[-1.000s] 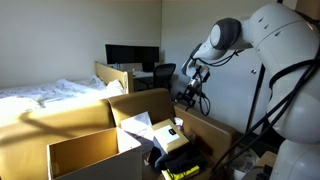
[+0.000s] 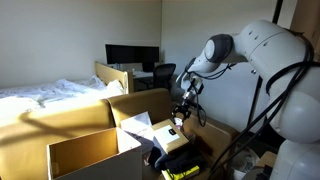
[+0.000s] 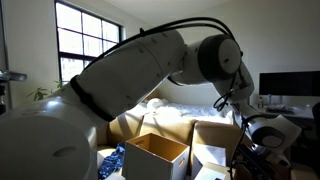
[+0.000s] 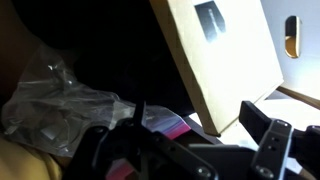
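My gripper shows at the bottom of the wrist view, its two dark fingers well apart and no object visible between them. Beyond them lies a pale box [image 4: 190, 42] with a black label. In exterior view 1 the gripper [image 2: 184, 112] hangs at the right, above and a little right of that box [image 2: 169, 134]. Its fingers are too small there to make out. Exterior view 2 shows the wrist [image 3: 268, 132] at the lower right, with the fingertips hard to make out.
A large open carton [image 2: 85, 152] stands at the left. Dark cloth [image 2: 180, 158] and a yellow item [image 2: 185, 173] lie in front of the pale box. Clear plastic [image 4: 60, 105] lies beside dark material in the wrist view. A brown sofa back [image 2: 135, 104] runs behind.
In exterior view 1 my gripper has come down and to the left, nearer the pale box. The carton, box and cloth look unmoved.
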